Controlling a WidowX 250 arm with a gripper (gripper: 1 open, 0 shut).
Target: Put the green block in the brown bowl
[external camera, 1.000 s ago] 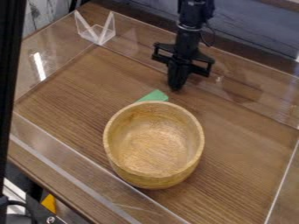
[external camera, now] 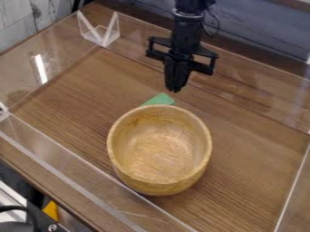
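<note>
A green block [external camera: 161, 99] lies on the wooden table just behind the brown bowl [external camera: 194, 163], close to its far rim; only part of the block shows. The bowl is round and empty. My black gripper [external camera: 179, 83] hangs past the block, a little to its right and farther back, pointing down. It is apart from the block. Its fingers are small and dark here, and their spacing does not show clearly.
A clear plastic or wire holder [external camera: 100, 30] stands at the back left. Low transparent walls edge the table. Bare wood [external camera: 61, 100] lies open on the left, and the right side is clear too.
My gripper has come toward the camera and slightly left, nearer the green block. Block and bowl stay in place.
</note>
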